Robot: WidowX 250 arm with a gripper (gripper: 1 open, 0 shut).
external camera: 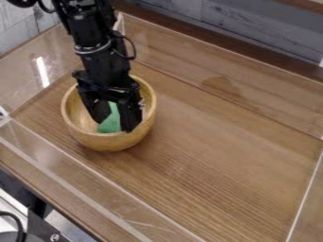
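A black robot arm reaches down from the top into a round wooden bowl (85, 138) on the left of the wooden table. Inside the bowl lies a green object (110, 119), partly hidden by the gripper (111, 114). The gripper stands open with its fingers down around or over the green object; whether they touch it I cannot tell.
The table (221, 161) is clear to the right and in front. A grey wood-plank wall runs along the back, and dark cables lie off the table at the lower left.
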